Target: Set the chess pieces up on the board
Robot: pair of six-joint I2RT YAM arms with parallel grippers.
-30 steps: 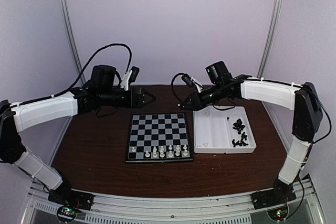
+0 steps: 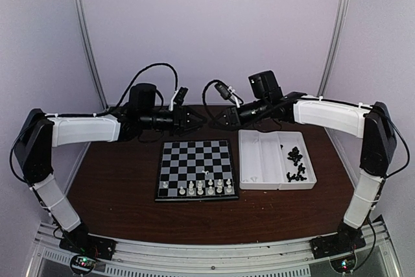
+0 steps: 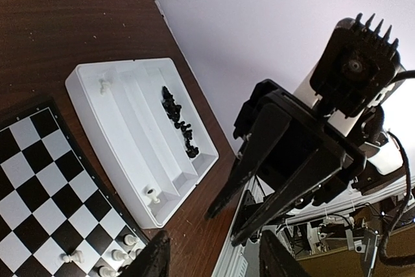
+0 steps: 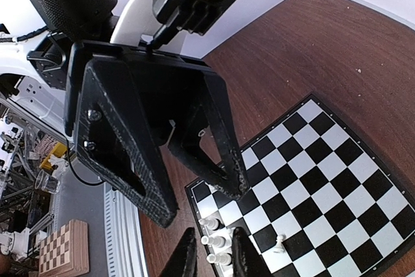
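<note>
The chessboard (image 2: 196, 160) lies mid-table with several white pieces standing on its near rows; one white piece (image 3: 74, 257) lies on its side ahead of them. My left gripper (image 2: 194, 119) and right gripper (image 2: 222, 120) face each other above the board's back edge, a small gap apart. The left one's fingers stand apart in its wrist view, nothing visible between them. The right one's fingertips are close together at the bottom of its wrist view; whether anything is between them I cannot make out.
The white tray (image 2: 271, 186) right of the board holds several black pieces (image 2: 295, 157) and a few white ones (image 3: 151, 194). Bare wood surrounds the board in front and at left.
Both arms have moved toward each other over the board: the left one rightward, the right one leftward and slightly up.
</note>
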